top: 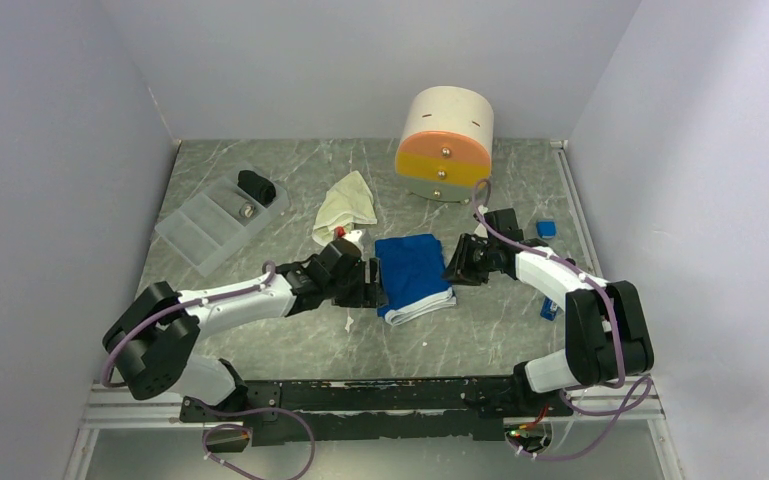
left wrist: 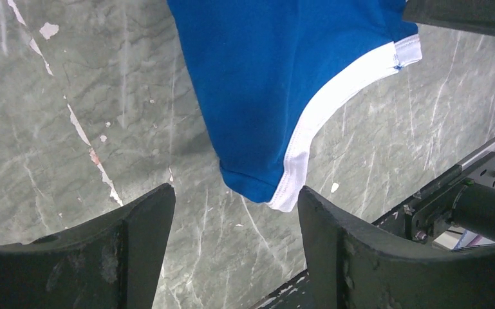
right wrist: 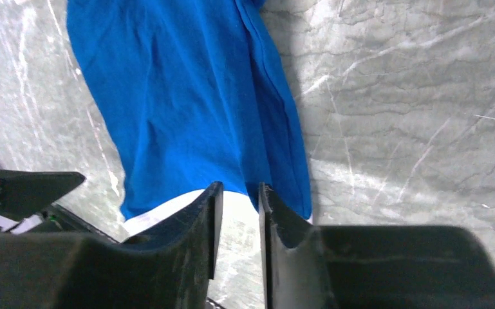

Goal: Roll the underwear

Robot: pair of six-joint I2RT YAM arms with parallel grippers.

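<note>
The blue underwear (top: pixel 408 262) lies flat and folded on the table, its white band (top: pixel 422 306) along the near edge. At its left edge is my left gripper (top: pixel 375 283). Its fingers stand well apart in the left wrist view, with a narrow blue and white corner of the underwear (left wrist: pixel 251 129) beyond the gap. My right gripper (top: pixel 452 272) is at the cloth's right side. In the right wrist view its fingers are partly apart, and the underwear's folded side (right wrist: pixel 244 116) shows just beyond them. Neither gripper visibly grips the cloth.
A divided clear tray (top: pixel 205 230) with a black roll (top: pixel 256 186) is at the back left. A cream cloth (top: pixel 345 205) lies behind the underwear, and a small drawer cabinet (top: pixel 447 140) stands at the back. Blue items (top: pixel 546 229) lie at right. The front table area is clear.
</note>
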